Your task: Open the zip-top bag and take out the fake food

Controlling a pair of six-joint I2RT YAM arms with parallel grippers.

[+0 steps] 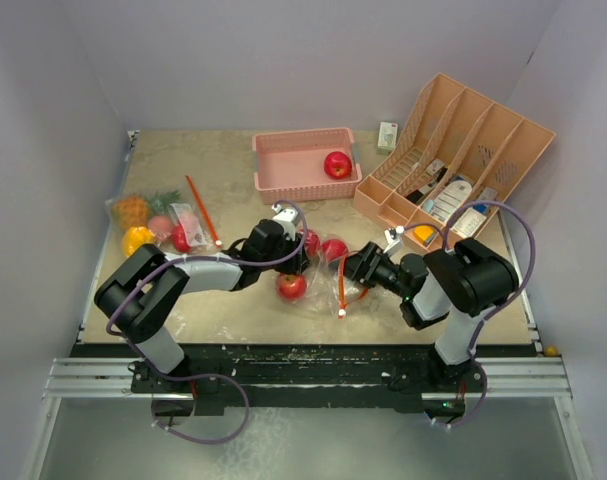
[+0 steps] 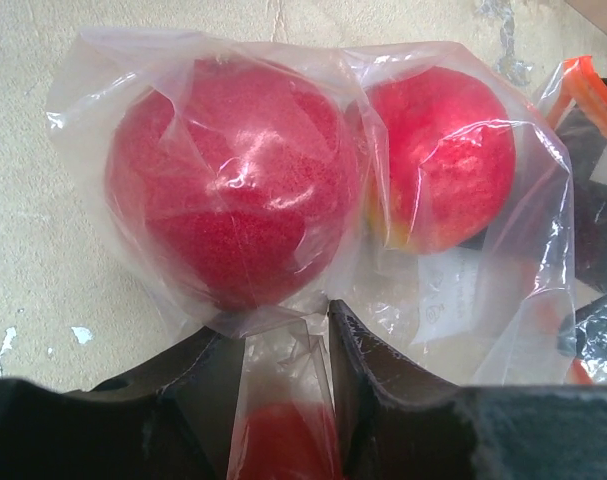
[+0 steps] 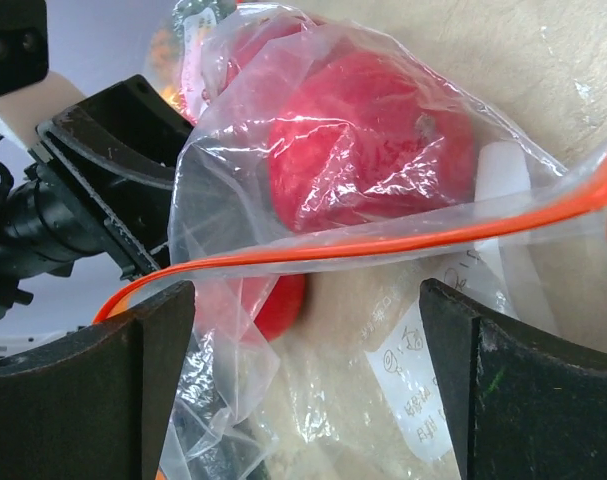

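Observation:
A clear zip bag (image 2: 503, 300) holds red fake fruit: a large one (image 2: 228, 185) and a smaller apple (image 2: 438, 160); another (image 1: 291, 286) lies nearer the front. My left gripper is over the bag, part open, bag film between its fingers; I cannot tell whether it grips it. My right gripper stands open at the bag's mouth, whose orange strip (image 3: 403, 240) arches across above its fingers, with a fruit (image 3: 368, 140) behind the film.
A pink basket (image 1: 283, 185) with one apple stands at the back. A compartment organizer (image 1: 433, 140) is at the right. Another bag of fake food (image 1: 143, 230) and an orange strip (image 1: 203, 210) lie left.

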